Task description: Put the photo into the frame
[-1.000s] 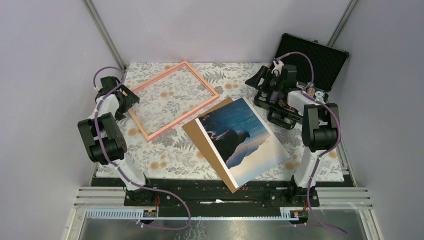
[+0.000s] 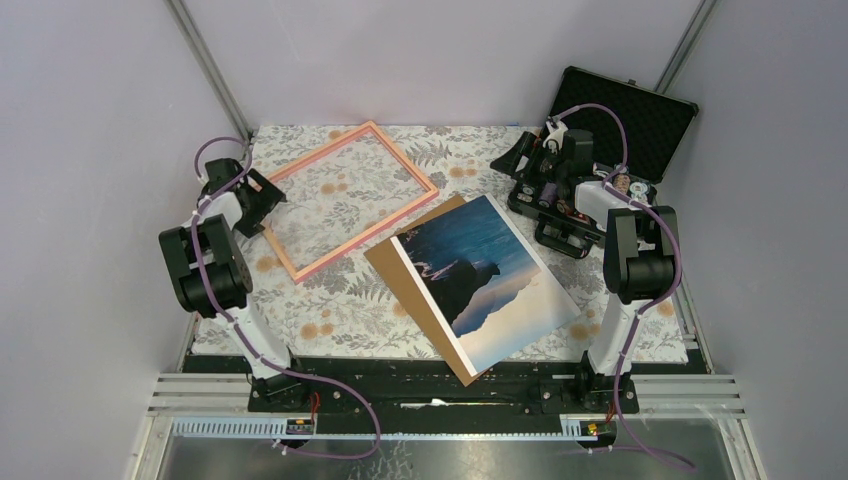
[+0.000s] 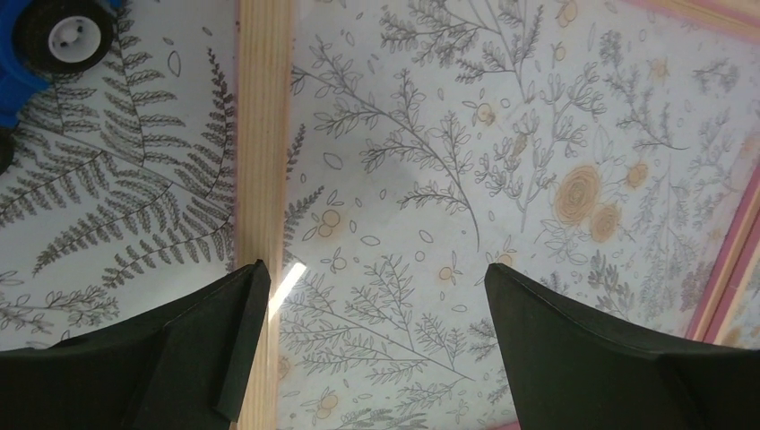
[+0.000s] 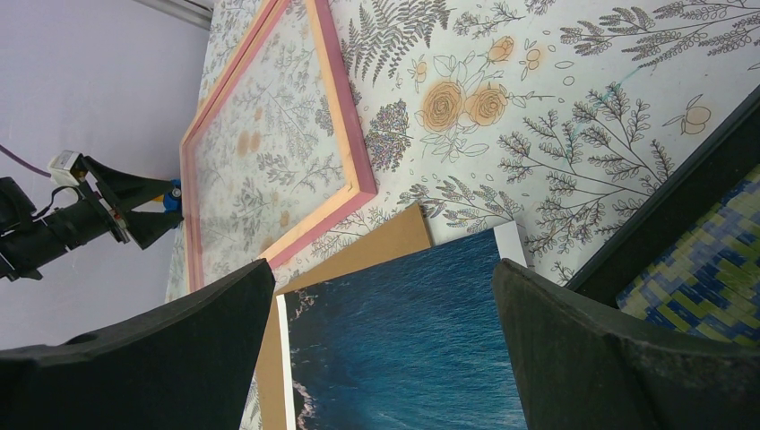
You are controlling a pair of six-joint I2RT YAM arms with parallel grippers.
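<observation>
A pink-and-wood frame (image 2: pixel 352 243) lies at the left of the table. My left gripper (image 2: pixel 264 199) hovers open over its left side; in the left wrist view that rail (image 3: pixel 263 152) runs by one finger, with nothing held. The photo (image 2: pixel 480 280) of sea and rock lies at centre-front on a brown board (image 2: pixel 405 295). My right gripper (image 2: pixel 520 152) stands open at the back right, above the photo's back end in the right wrist view.
An open black case (image 2: pixel 620 120) with assorted items stands at the back right, under my right arm. In the left wrist view a blue object (image 3: pixel 20 81) lies outside the frame. Bare cloth surrounds the frame and photo.
My left gripper has moved slightly right, toward the frame, since one second ago. The right arm, frame and photo are unchanged.
</observation>
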